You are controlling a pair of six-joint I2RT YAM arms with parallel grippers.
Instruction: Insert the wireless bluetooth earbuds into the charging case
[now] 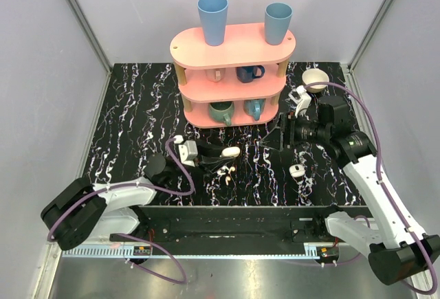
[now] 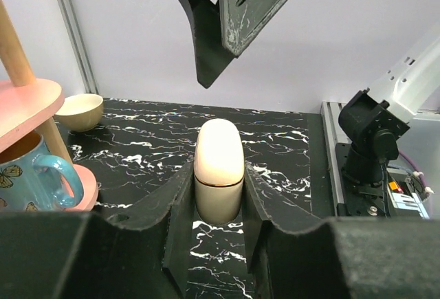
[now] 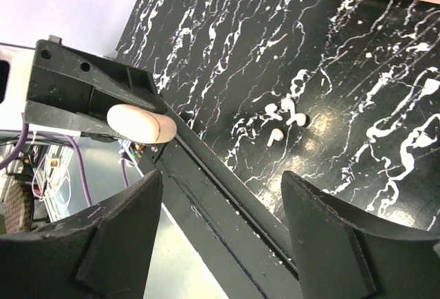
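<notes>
A rounded white charging case (image 2: pixel 219 158) is pinched between the fingertips of my left gripper (image 1: pixel 222 154), held up above the table. A thin seam crosses it, and its lid looks closed. Small white earbud pieces (image 3: pixel 297 117) lie loose in a cluster on the black marbled table, just beyond the held case in the right wrist view; in the top view the cluster (image 1: pixel 231 170) is below the case. My right gripper is partly open and empty, its fingers (image 3: pixel 130 223) apart. From above, it hangs to the right of the case, apart from it.
Behind the grippers stands a pink shelf (image 1: pixel 230 55) with mugs and two blue cups on top. A small white object (image 1: pixel 297 170) lies on the table at the right. A cream bowl (image 1: pixel 315 79) sits at the back right. The table's left side is clear.
</notes>
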